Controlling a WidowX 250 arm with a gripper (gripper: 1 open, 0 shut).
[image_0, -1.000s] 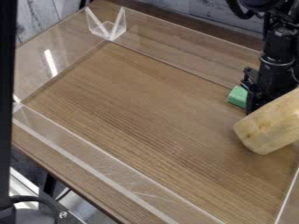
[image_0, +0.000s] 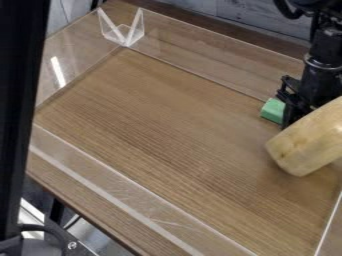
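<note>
My black gripper (image_0: 302, 102) is at the right edge of the camera view, pointing down at a small green object (image_0: 275, 108) on the wooden surface. Its fingertips are at or just behind that object, partly hidden by a large tan rounded object (image_0: 306, 143) in front. Whether the fingers are shut on anything cannot be seen.
The wooden table (image_0: 154, 120) is largely clear across the middle and left. A clear plastic piece (image_0: 120, 30) stands at the back left. Dark equipment (image_0: 40, 242) sits at the lower left corner.
The arm and the tan object have shifted slightly over the last second. The green object stays in about the same place.
</note>
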